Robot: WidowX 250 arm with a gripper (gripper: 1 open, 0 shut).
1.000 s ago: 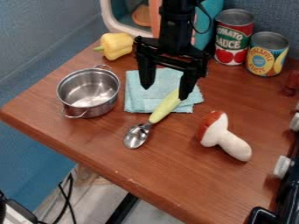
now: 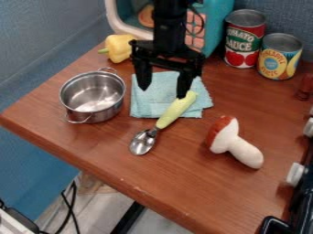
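My black gripper hangs open over the folded light blue cloth, its two fingers apart, the right one above the handle end of a spoon. That spoon has a pale yellow handle lying diagonally on the cloth, with the metal bowl on the wood at the front. I cannot tell whether a finger touches the handle.
On the wooden table are a steel pot at left, a yellow pepper, a red-and-white mushroom, two cans and a teal toy microwave at the back. Black equipment lines the right edge.
My gripper has shifted slightly left and up over the last second. The spoon, cloth and other objects look unmoved.
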